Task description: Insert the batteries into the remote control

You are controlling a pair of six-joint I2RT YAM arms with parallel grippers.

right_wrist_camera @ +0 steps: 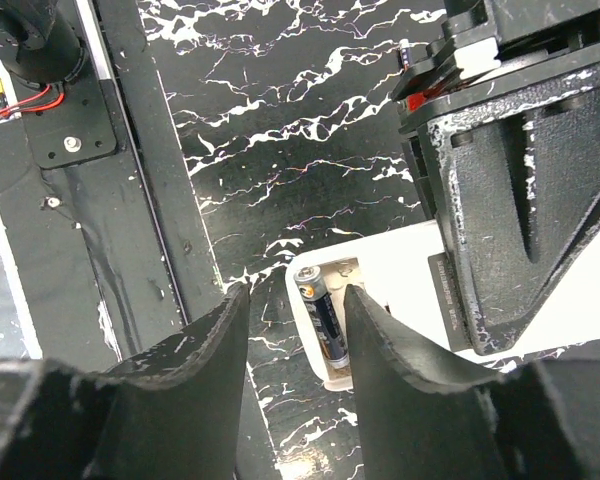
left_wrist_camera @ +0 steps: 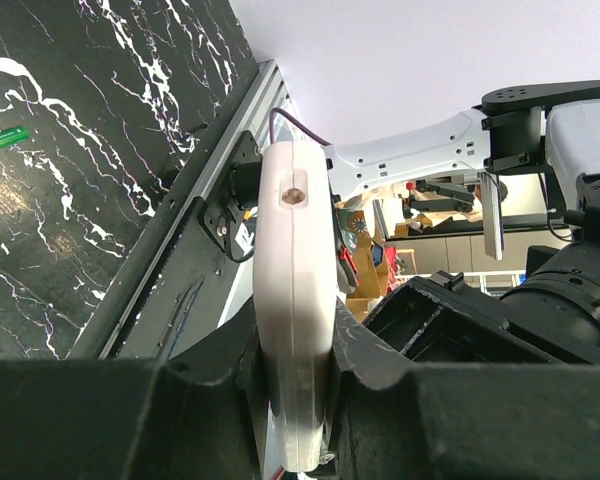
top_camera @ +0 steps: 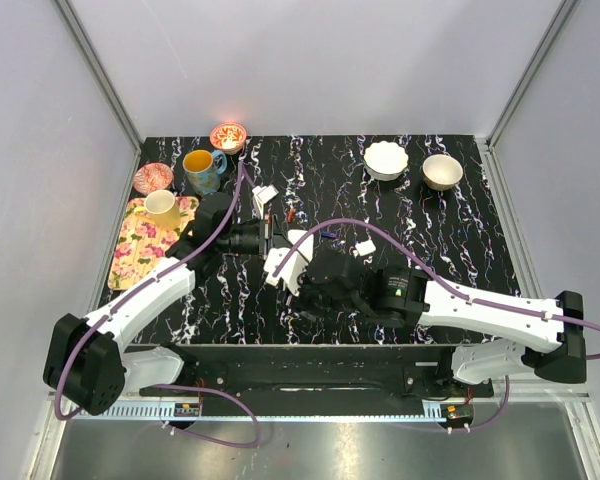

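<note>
The white remote control (left_wrist_camera: 294, 250) is gripped by my left gripper, with a finger on each side of it. In the right wrist view its white body (right_wrist_camera: 405, 255) runs out from between the left fingers, battery bay facing that camera. A black battery (right_wrist_camera: 323, 318) lies lengthwise in the bay, its metal end towards the top. My right gripper is partly open in front of the bay. Its fingertips stand on either side of the battery, with visible gaps; whether they touch the remote, I cannot tell. In the top view the arms mostly hide the remote.
A green battery (left_wrist_camera: 2, 139) lies on the black marbled table, where a small white piece (top_camera: 365, 247) also sits. Mugs (top_camera: 204, 171) and a flowered cloth (top_camera: 145, 240) are at left; two white bowls (top_camera: 385, 160) stand at back right. Both arms meet closely mid-table.
</note>
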